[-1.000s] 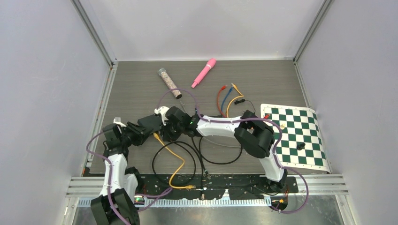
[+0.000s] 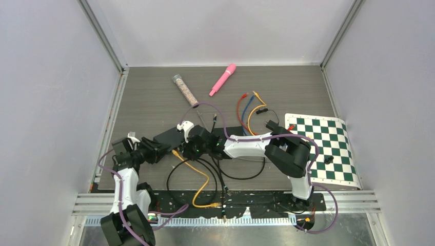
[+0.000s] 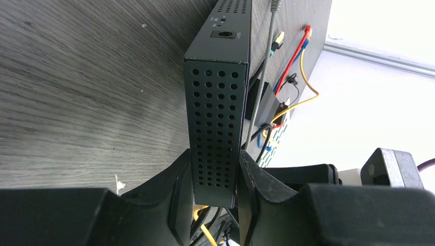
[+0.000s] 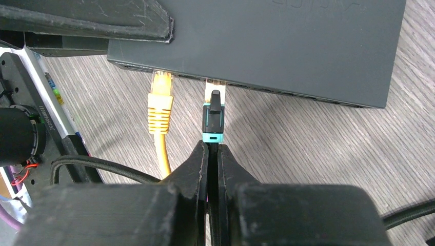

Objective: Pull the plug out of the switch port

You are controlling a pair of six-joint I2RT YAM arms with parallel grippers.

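The black switch (image 2: 168, 137) lies at the left of the desk, with my left gripper closed around one perforated end. My right gripper is shut on the black cable of a teal-banded plug (image 4: 213, 120), just below the switch's (image 4: 256, 46) long edge. The plug's clear tip is at the port row; how far in it sits is unclear. A yellow plug (image 4: 160, 102) sits in a port beside it.
A clear tube (image 2: 185, 91), a pink wand (image 2: 222, 79) and coloured cables lie behind. A checkered board (image 2: 320, 159) is at the right. Loose cables (image 2: 246, 178) cover the front.
Both grippers, the switch and the yellow cable have shifted right and slightly toward the front over the last second.
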